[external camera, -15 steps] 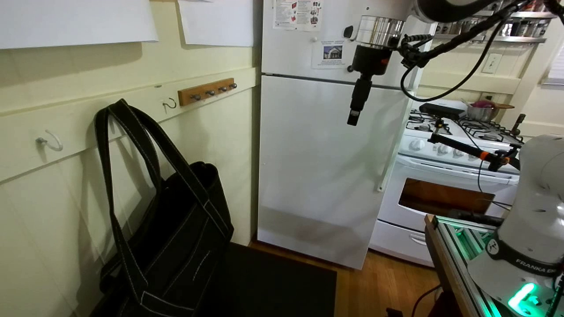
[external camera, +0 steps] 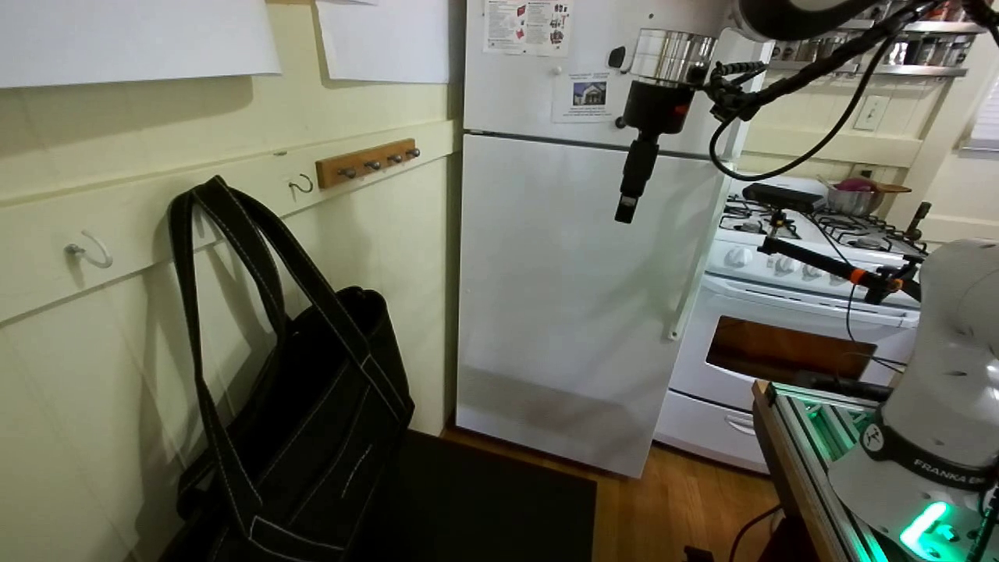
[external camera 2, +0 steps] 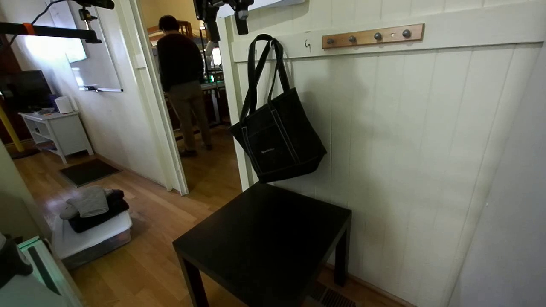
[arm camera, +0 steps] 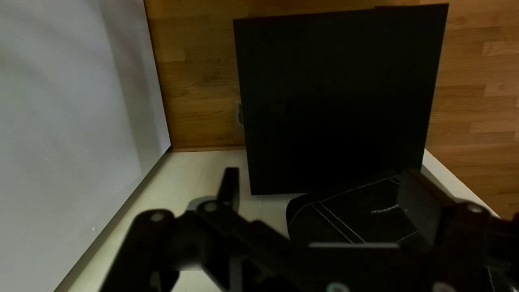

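Observation:
A black tote bag (external camera 2: 280,138) with white stitching hangs by its straps from a wall hook, just above the far edge of a black table (external camera 2: 256,230). In exterior view 1 the bag (external camera: 309,421) fills the lower left, its mouth partly visible. My gripper (external camera: 627,208) points down in front of the white fridge, well to the side of the bag and clear of it. From the wrist, the gripper stands open, its fingers wide apart with nothing held; the bag's lower part (arm camera: 350,209) shows below and beyond them.
A free hook (external camera: 90,251) and a wooden peg rack (external camera: 367,163) are on the wall. The fridge (external camera: 571,309) and stove (external camera: 787,318) stand behind my arm. Folded clothes (external camera 2: 97,204) lie on a storage bin. A person (external camera 2: 181,76) stands in the far doorway. The tabletop is bare.

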